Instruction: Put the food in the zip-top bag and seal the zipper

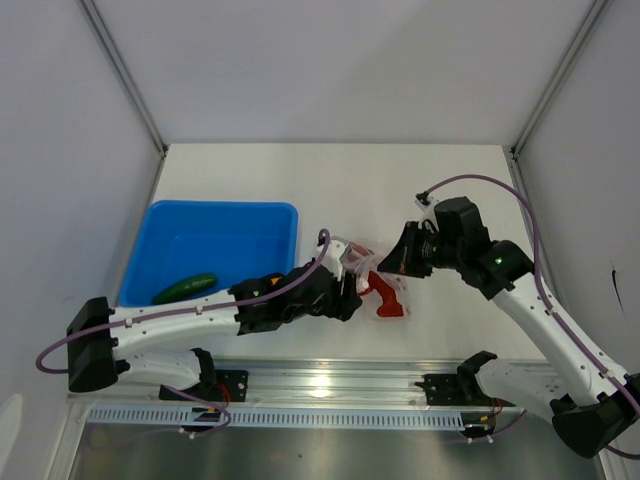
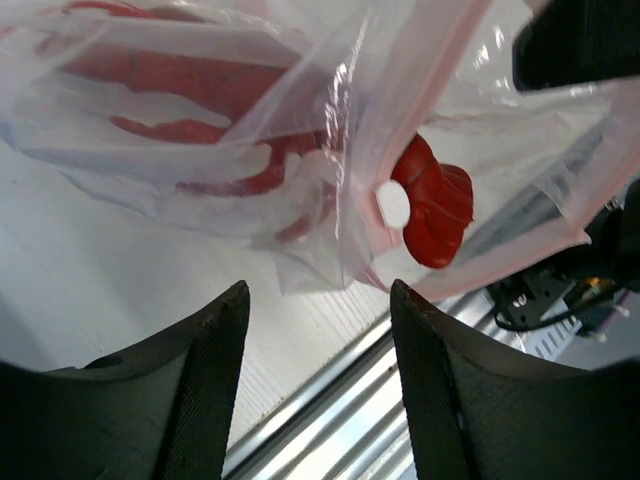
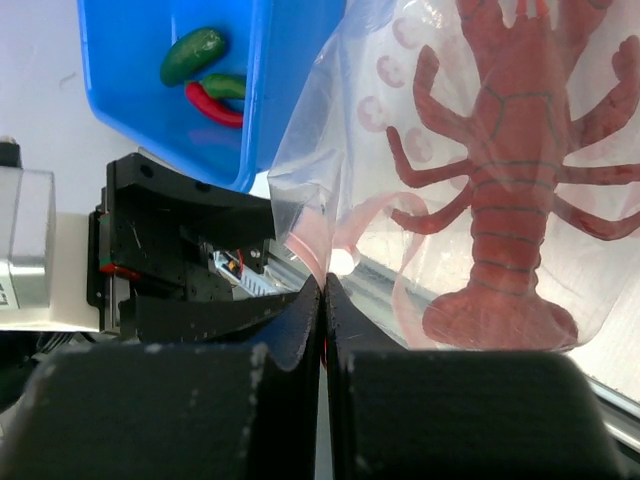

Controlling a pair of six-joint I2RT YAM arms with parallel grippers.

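A red toy lobster (image 3: 510, 200) lies inside the clear zip top bag (image 3: 370, 100), its tail toward the pink-edged mouth. My right gripper is shut on the bag's edge near the mouth, holding it up. Open fingers mark my left gripper; in its wrist view the bag's lower corner and pink zipper strip (image 2: 365, 180) are just beyond the fingertips, with nothing clearly between them. From above, the left gripper (image 1: 350, 295) is at the bag's left side. A white slider (image 2: 393, 204) shows on the strip.
The blue bin (image 1: 215, 235) at the left holds a green cucumber-like vegetable (image 1: 186, 288), with a red pepper (image 3: 212, 105) also visible inside. Behind the bag the white table (image 1: 330, 180) is clear. A metal rail (image 1: 320, 380) runs along the front edge.
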